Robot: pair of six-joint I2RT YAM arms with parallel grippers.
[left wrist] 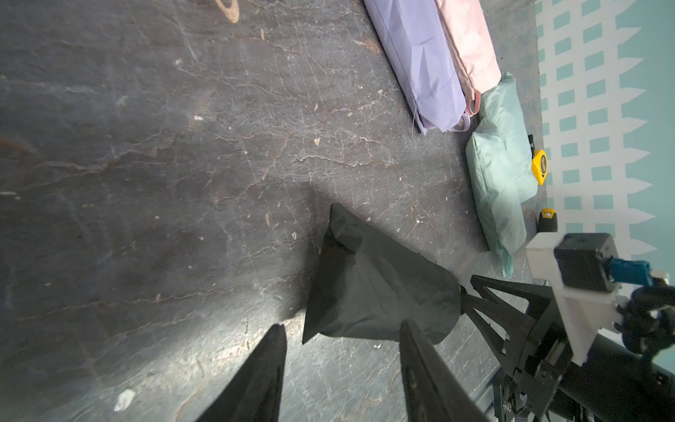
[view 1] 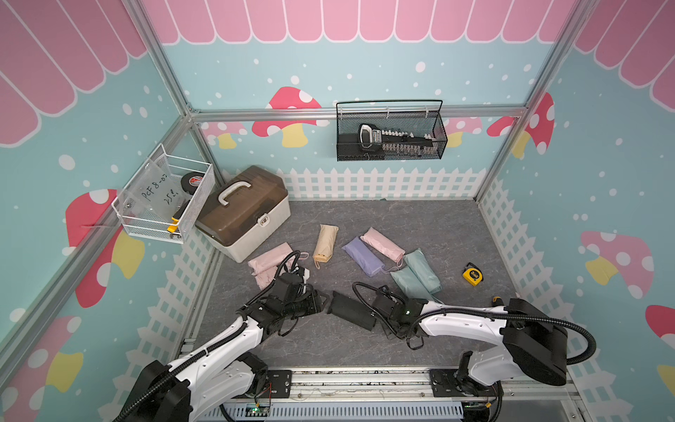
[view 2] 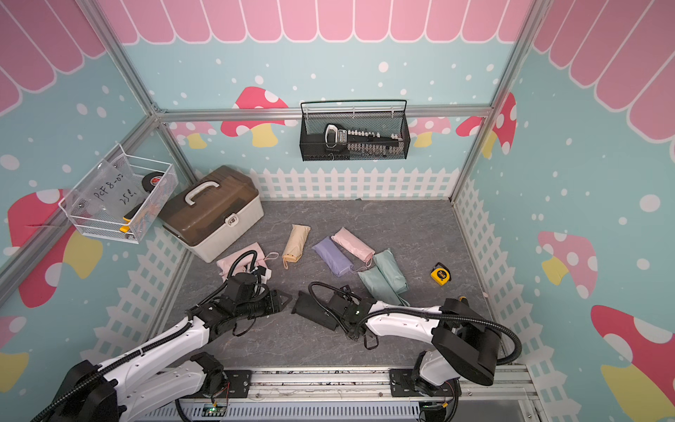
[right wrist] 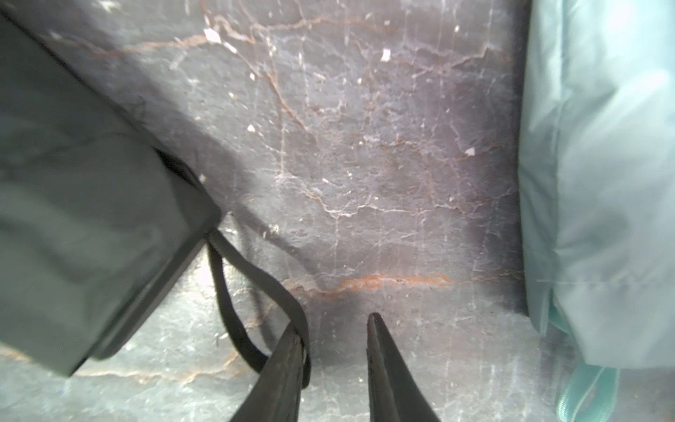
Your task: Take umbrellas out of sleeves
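A black sleeved umbrella (view 1: 350, 311) lies on the floor between the grippers. In the left wrist view my left gripper is open above the floor near the sleeve's far end, nothing between its fingers. In the right wrist view my right gripper is part open at the black wrist loop (right wrist: 256, 274), whose end is by one fingertip; I cannot tell if it is between them. Behind lie teal sleeves (view 1: 420, 270), a lavender one (view 1: 361, 256), pink ones (view 1: 382, 243) and a beige one (view 1: 325, 242).
A brown toolbox (view 1: 242, 204) stands back left. A white wire basket (view 1: 140, 226) and a black mesh basket (view 1: 391, 153) hang on the walls. A yellow tape measure (view 1: 472, 274) lies at right. The back right of the floor is mostly clear.
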